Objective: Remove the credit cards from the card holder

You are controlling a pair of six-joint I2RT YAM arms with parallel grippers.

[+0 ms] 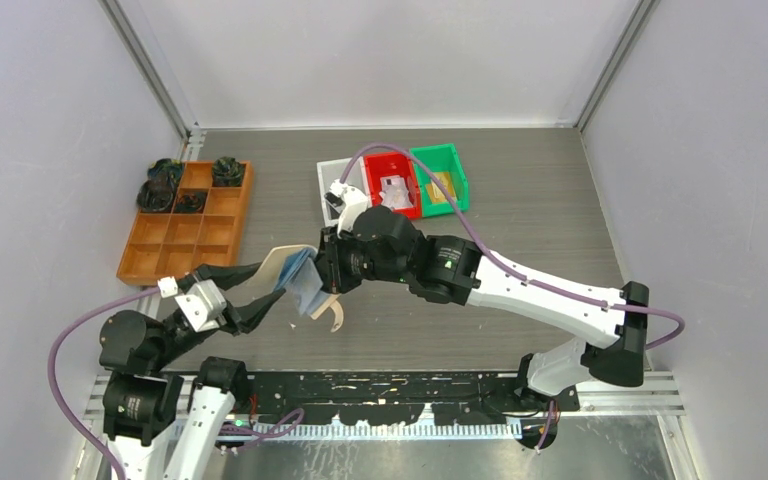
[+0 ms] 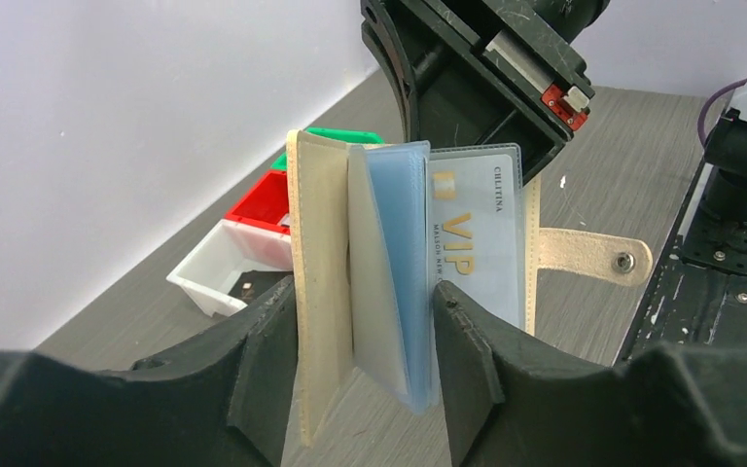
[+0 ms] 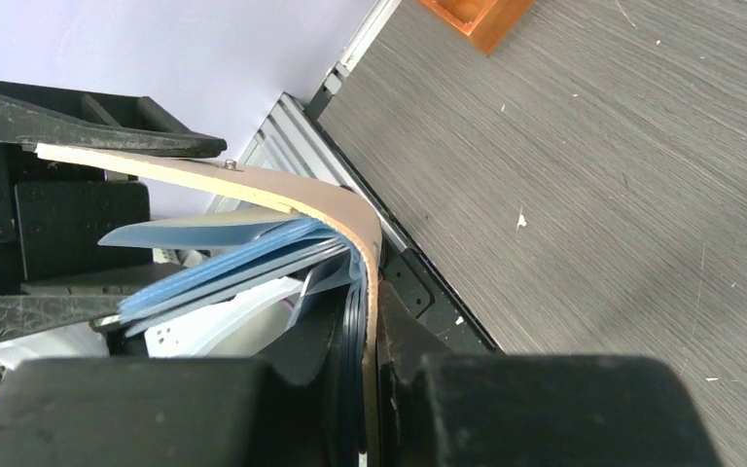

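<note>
The tan card holder (image 1: 275, 262) hangs between the grippers, its blue sleeves (image 2: 399, 263) fanned out and a card printed VIP (image 2: 472, 224) showing in the left wrist view, its strap loose to the side. My right gripper is shut on the holder's spine. My left gripper is part open around the holder's free side, one finger near the tan cover and the other by the VIP card; whether it grips anything is unclear.
An orange compartment tray (image 1: 215, 225) with dark bags is at the left. White (image 2: 204, 282), red (image 1: 410, 205) and green (image 1: 460, 200) bins stand at the back. The table between them is mostly clear.
</note>
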